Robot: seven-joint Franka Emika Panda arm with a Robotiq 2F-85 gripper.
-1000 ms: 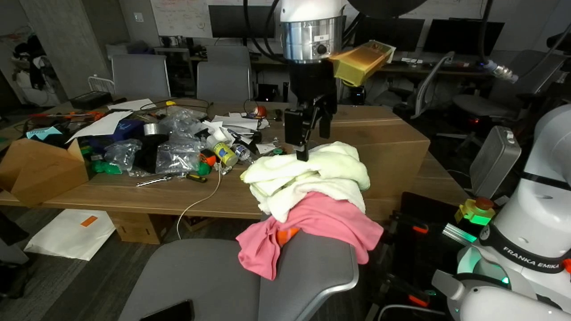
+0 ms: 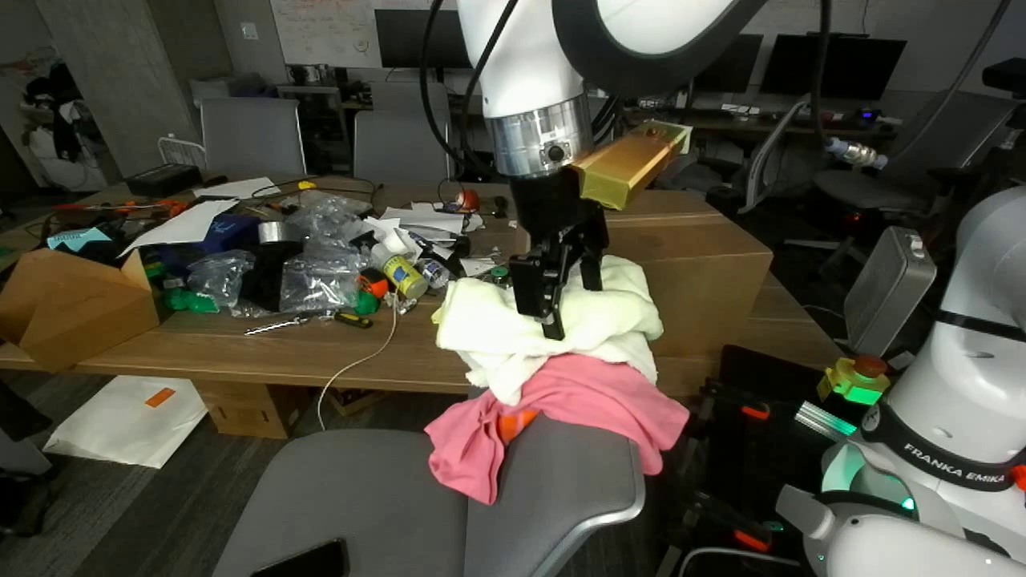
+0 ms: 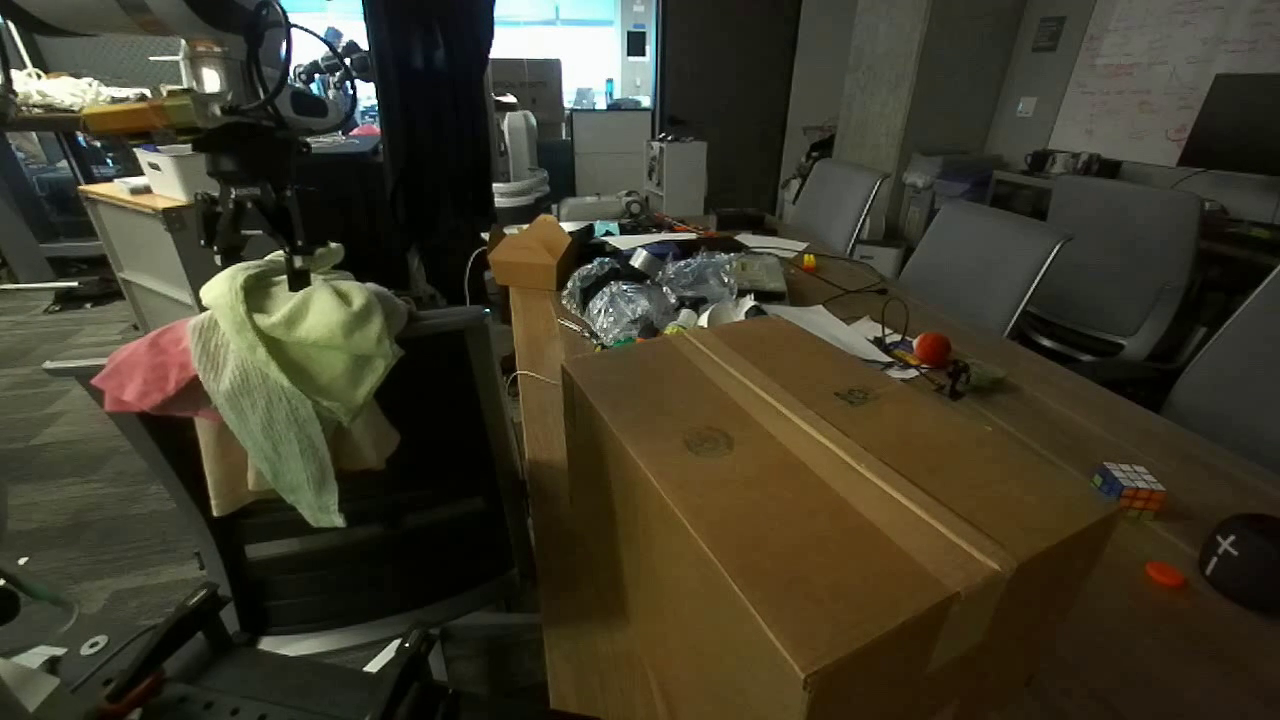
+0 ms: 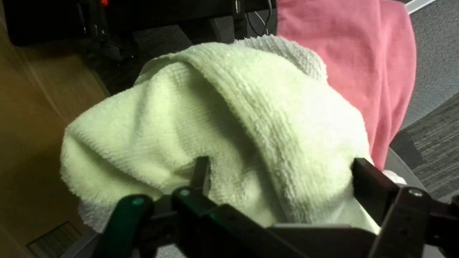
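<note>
A pale yellow-green towel [image 4: 241, 116] lies bunched on the back of a grey chair [image 2: 567, 471], on top of a pink cloth [image 2: 596, 394]. In exterior view 2 the towel [image 3: 306, 330] hangs in folds down the backrest's rear side. My gripper [image 2: 574, 303] points down into the towel with its fingers apart. One of its fingers [image 2: 552, 322] stands against the near side of the cloth; another goes down behind a fold. In the wrist view the fingers [image 4: 372, 185] are wide apart, with a raised fold of towel between them.
A large cardboard box [image 3: 768, 480] stands on the table close to the chair. Plastic bags [image 2: 322, 269], tools and papers clutter the table's left part. Another white robot arm [image 2: 971, 385] is at the right. The chair seat holds a dark phone [image 2: 303, 561].
My gripper has come down, from above the towel to in among its folds. The towel's top is pressed down a little around the fingers.
</note>
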